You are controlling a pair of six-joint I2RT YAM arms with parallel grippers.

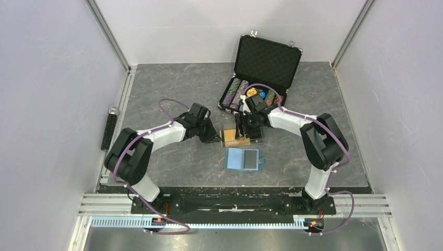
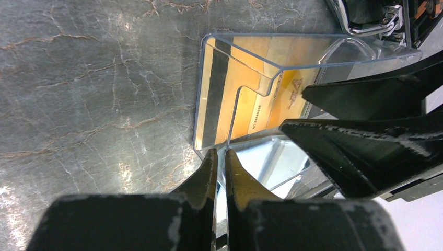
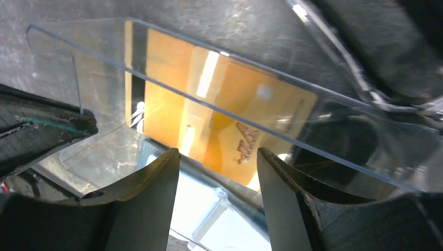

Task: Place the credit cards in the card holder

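A clear plastic box [image 2: 240, 37] lies on the table in front of the case, its near left wall pinched by my left gripper, which is shut. Inside it rest orange-yellow credit cards [image 2: 214, 94] with a dark stripe; how many are stacked cannot be told. Over the box's right half hangs my right gripper, its fingers apart above the orange card [image 3: 245, 125] with nothing between them. A blue card holder [image 1: 226, 159] is spread open on the table just below the box, with a pale left side and a grey right side.
An open black case [image 1: 269, 60] with several rolls of chips stands behind the box, close to the right gripper. A dark cylinder [image 1: 109, 130] lies at the far left. The table is free left and right of the card holder.
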